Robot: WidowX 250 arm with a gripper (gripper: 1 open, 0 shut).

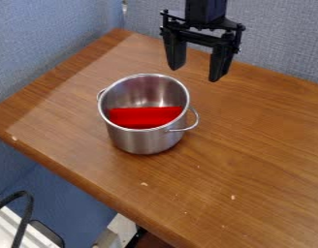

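Note:
A steel pot (144, 142) with two side handles stands upright on the wooden table, left of centre. A red object (144, 117) lies inside it, partly hidden by the near wall. My black gripper (197, 65) hangs above the table behind the pot, higher up and apart from it, its two fingers spread open with nothing between them.
The wooden table (250, 170) is bare to the right of and behind the pot. Padded grey-blue walls border it at the back and left. At the lower left, beyond the table's edge, are a black cable and a white object (4, 232).

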